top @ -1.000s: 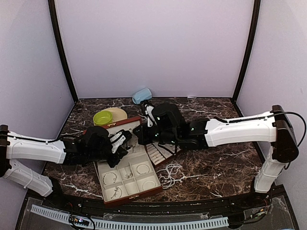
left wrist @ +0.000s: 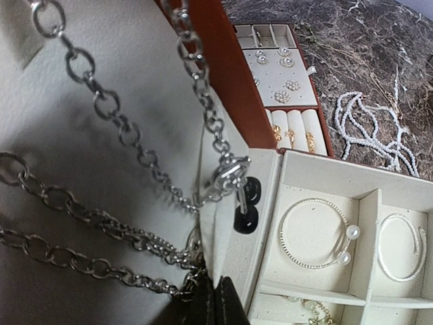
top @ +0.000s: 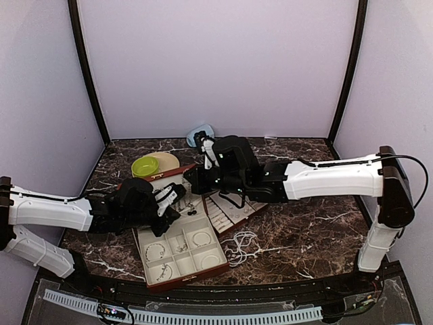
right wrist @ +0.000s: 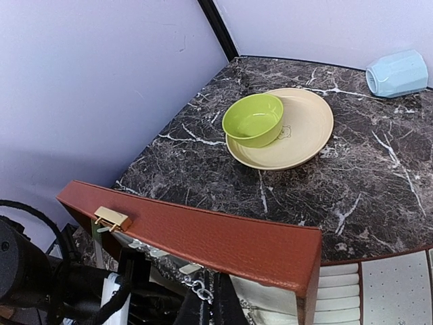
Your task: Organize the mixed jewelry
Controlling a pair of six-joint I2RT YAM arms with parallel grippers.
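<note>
The jewelry box (top: 187, 275) lies open, its lined lid (left wrist: 128, 68) raised behind the compartments. Silver chain necklaces (left wrist: 78, 64) hang inside the lid, one with a round clasp, beside two black studs (left wrist: 247, 203). My left gripper is shut on a thin white flap (left wrist: 213, 244) at the lid, chain links close by. At the lid's far end my right gripper is shut. Silver chain (right wrist: 201, 291) lies across its fingertips; whether it is pinched I cannot tell. Bracelets (left wrist: 314, 233) sit in separate compartments.
A second case (left wrist: 281, 81) holds earrings and rings. White bead strands (left wrist: 369, 128) lie loose beside the box. Behind stand a green bowl (right wrist: 254, 118) on a beige plate (right wrist: 311, 128) and a blue cup (right wrist: 399, 73). The right side of the table is largely clear.
My right arm has moved slightly left and away from the front edge, its upper end now covering part of the blue cup. The left arm looks unmoved.
</note>
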